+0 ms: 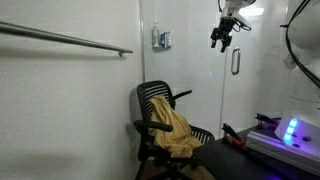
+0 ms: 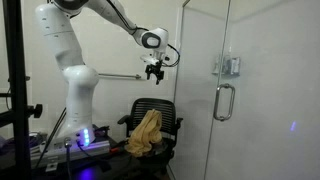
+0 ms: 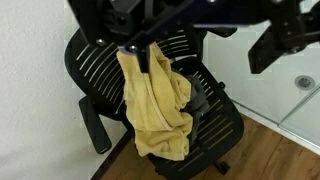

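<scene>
A yellow-tan cloth [image 1: 172, 125] lies crumpled on the seat of a black office chair [image 1: 155, 92], partly against its slatted backrest. From above, in the wrist view, the cloth [image 3: 160, 112] spreads across the chair with folds along its length, and a dark grey item [image 3: 198, 97] shows beside it. High above the chair, my gripper [image 2: 154, 77] points down, clear of the cloth and everything else. Its fingers stand wide apart in the wrist view, with nothing held between them.
Behind the chair is a glass door with a vertical handle [image 2: 224, 102]. Bottles [image 2: 233, 66] stand on a small wall shelf. A metal rail [image 1: 65, 38] runs along the white wall. The chair's armrests [image 3: 94, 125] rise beside the cloth. Open air lies between gripper and chair.
</scene>
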